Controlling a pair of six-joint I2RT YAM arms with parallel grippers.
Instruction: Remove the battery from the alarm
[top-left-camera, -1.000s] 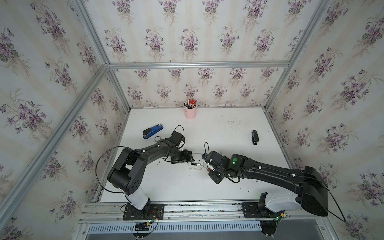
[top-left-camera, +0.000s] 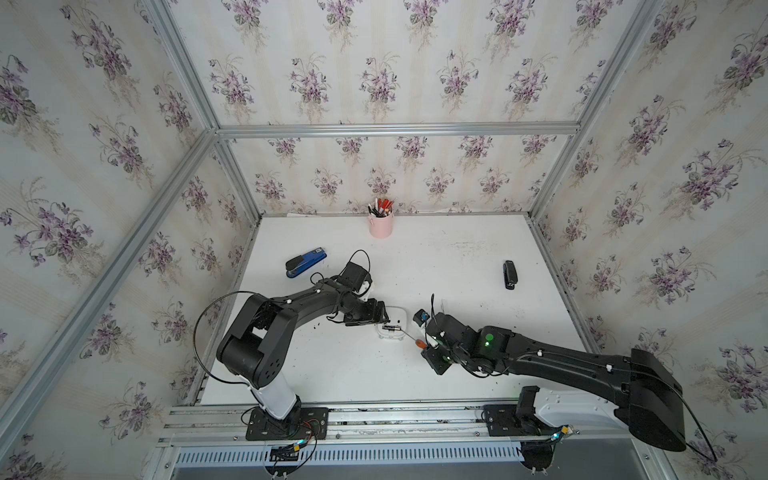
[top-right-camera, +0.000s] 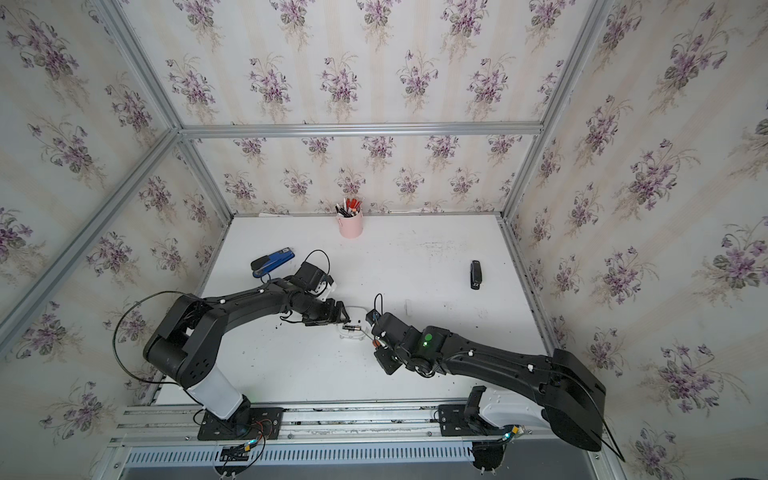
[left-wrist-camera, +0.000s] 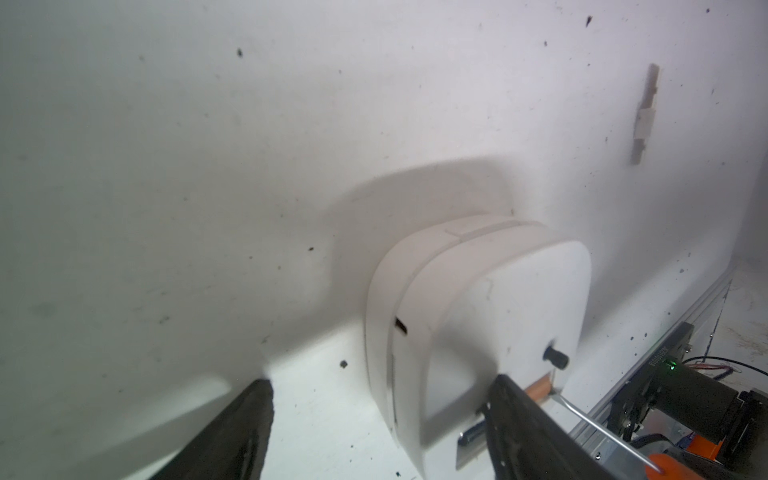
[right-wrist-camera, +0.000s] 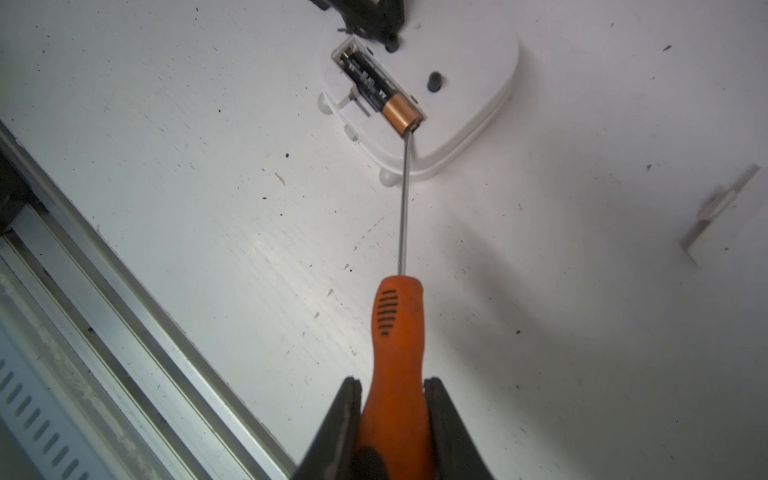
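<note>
The white alarm (left-wrist-camera: 512, 312) lies on the table between the two arms, its battery compartment facing up. A black battery with a copper end (right-wrist-camera: 376, 84) sits in that compartment, slightly askew. My right gripper is shut on the orange handle of a screwdriver (right-wrist-camera: 397, 352), whose thin tip reaches the battery's copper end; whether it touches is hard to tell. My left gripper stands part open, one finger (left-wrist-camera: 516, 432) over the alarm's top beside the battery, the other (left-wrist-camera: 240, 432) off its side. The right finger hides part of the battery in the left wrist view.
A small white piece (right-wrist-camera: 724, 212) lies apart on the table. Farther off are a blue stapler (top-left-camera: 305, 262), a pink cup of pens (top-left-camera: 381, 225) and a black object (top-left-camera: 509, 275). The table's back middle is clear except for the pink cup.
My right arm has shifted rightward and a little toward the front edge, drawing the screwdriver handle with it. The left arm and the alarm look nearly unchanged.
</note>
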